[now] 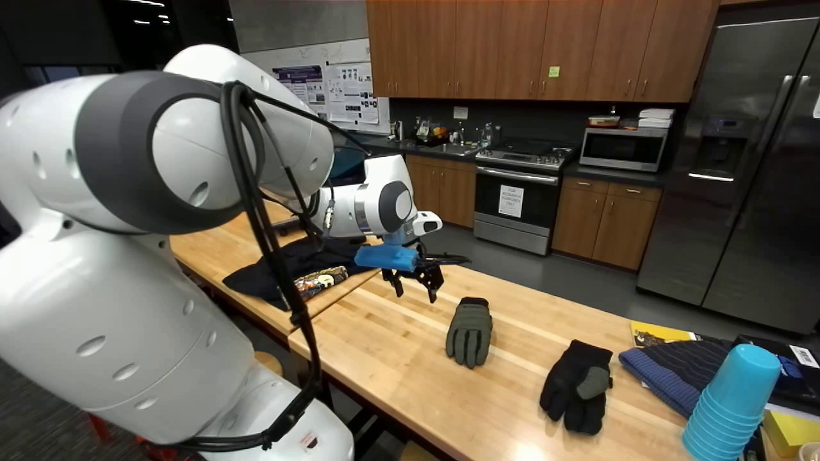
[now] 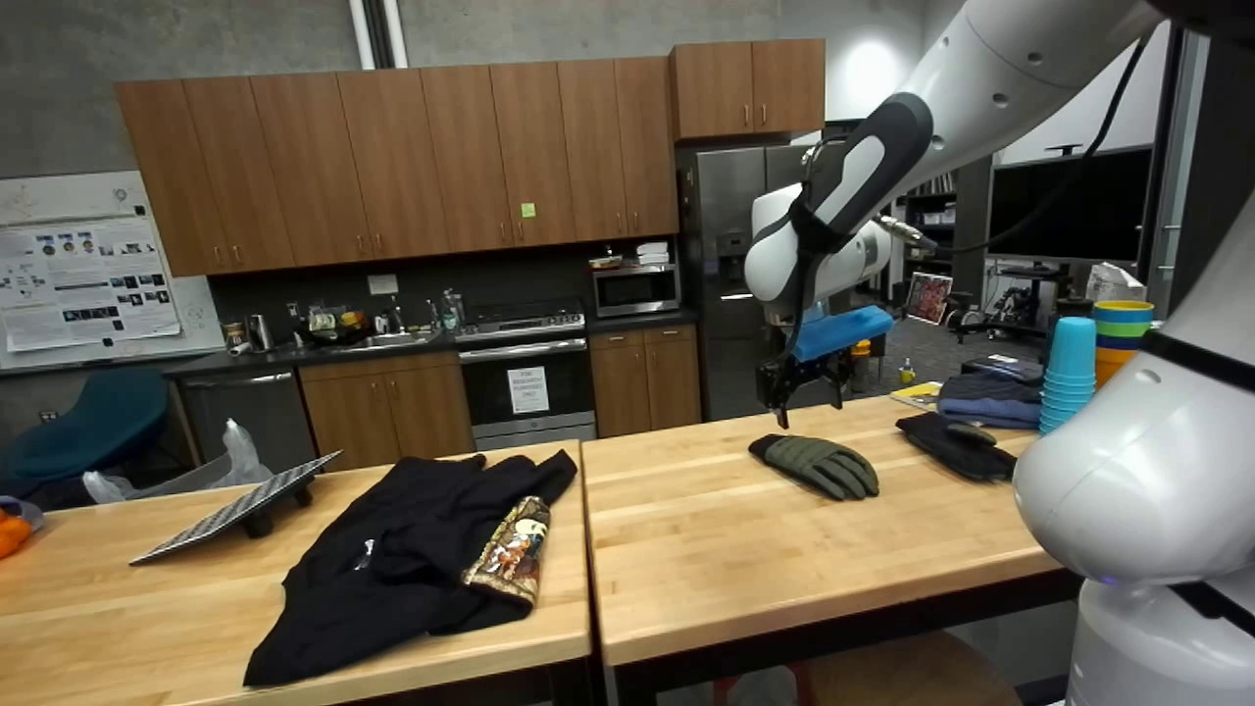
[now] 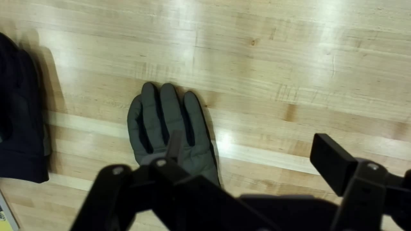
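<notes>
Fingers spread, a dark green-grey glove (image 1: 469,333) lies flat on the wooden table (image 1: 369,338). A black glove (image 1: 578,387) with a grey patch rests apart from it, closer to the stacked cups. My gripper (image 1: 416,292) is open above the table, beside the green glove's cuff and with nothing between its fingers. In the wrist view, one finger of the gripper overlaps the green glove (image 3: 161,111), while the other is over bare wood. The glove's cuff is hidden there behind the gripper. The black glove (image 3: 19,115) is cut off at the left edge.
Blue cups (image 1: 730,403) stand stacked at the table's right end, near a striped knit hat (image 1: 676,369). A black garment (image 2: 412,553) with a colourful print covers part of the other table. Bare wood lies in front of the green glove.
</notes>
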